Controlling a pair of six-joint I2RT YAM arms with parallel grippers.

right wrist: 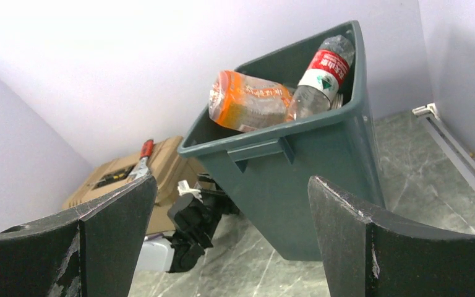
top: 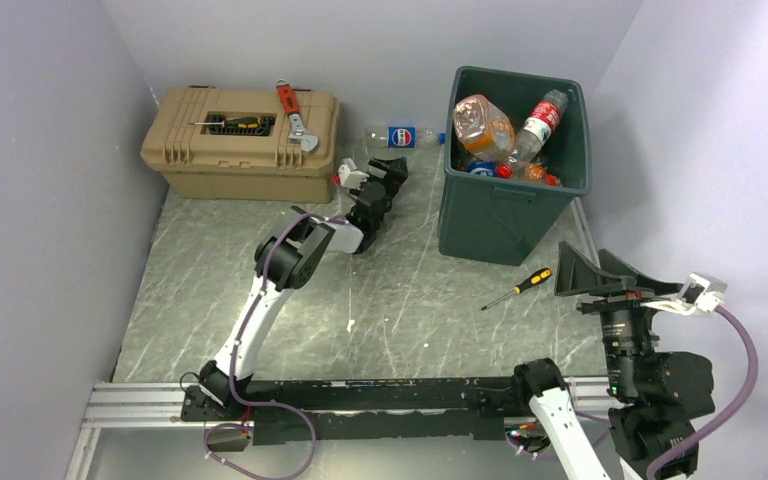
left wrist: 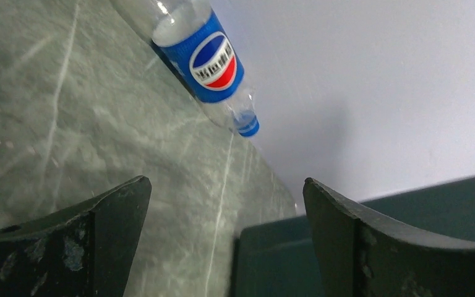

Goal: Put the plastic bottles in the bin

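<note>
A Pepsi bottle [top: 401, 136] lies on the floor along the back wall, between case and bin; the left wrist view shows its blue label [left wrist: 207, 59]. My left gripper [top: 388, 170] is open just in front of it, nothing between the fingers. The green bin [top: 495, 220] [right wrist: 284, 185] holds several bottles, among them an orange-tinted one [top: 483, 127] [right wrist: 249, 102] and one with a red label [top: 542, 122] [right wrist: 325, 71]. My right gripper [top: 600, 275] stands open and empty at the right, facing the bin in the right wrist view.
A tan case [top: 235, 175] with an adjustable wrench [top: 295, 115] and a screwdriver [top: 245, 122] on top stands back left. A yellow-black screwdriver [top: 528, 284] lies before the bin. The middle floor is clear.
</note>
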